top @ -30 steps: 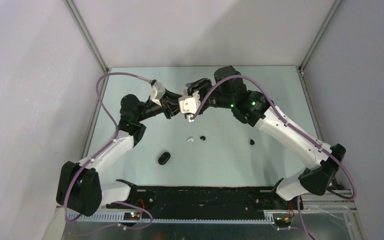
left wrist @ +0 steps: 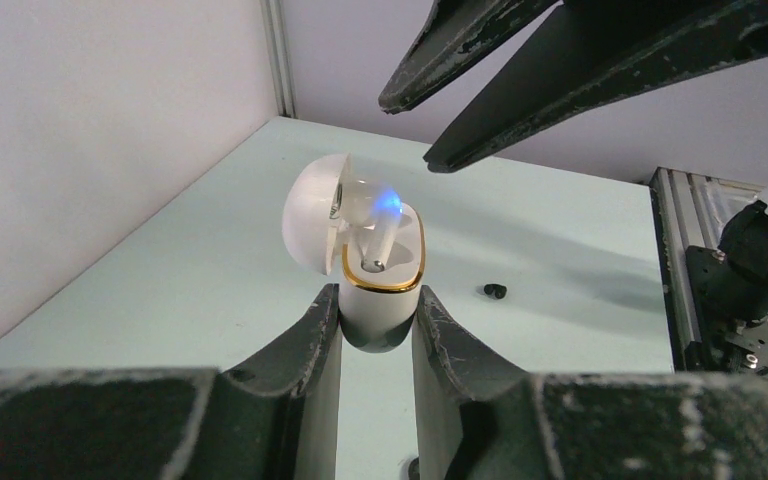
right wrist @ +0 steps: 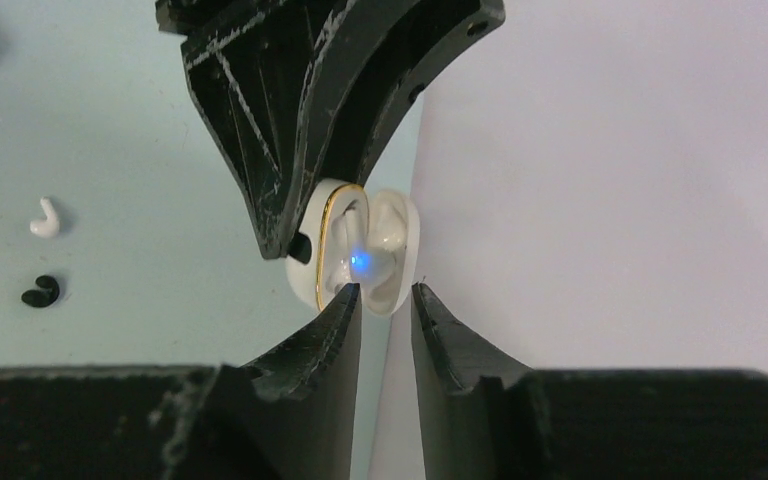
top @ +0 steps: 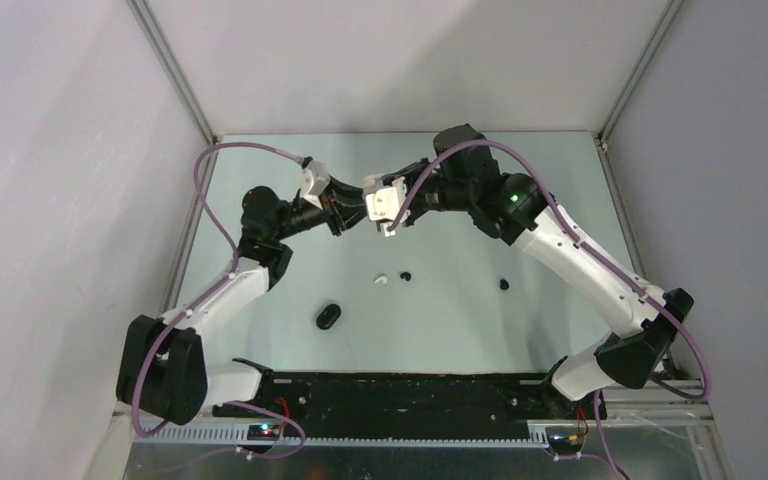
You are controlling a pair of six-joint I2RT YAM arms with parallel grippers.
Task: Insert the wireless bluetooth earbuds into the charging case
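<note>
The white charging case (left wrist: 380, 310) is held upright between the fingertips of my left gripper, its lid open and a blue light glowing inside around a white earbud (left wrist: 380, 240). In the right wrist view the case (right wrist: 312, 230) shows beyond my right gripper, whose fingers are parted slightly with nothing visible between them; in the left wrist view its dark fingertips hang above the case, apart from it. In the top view both grippers meet over the upper middle of the table, partly hiding the case.
A white earbud (top: 381, 279), small black earbuds (top: 406, 276), another black piece (top: 504, 284) and a black case (top: 328, 316) lie on the pale table (top: 440, 330). Walls border the table at the back and sides.
My right arm's wrist has shifted slightly toward the back and right, away from the left gripper. The left arm holds nearly still.
</note>
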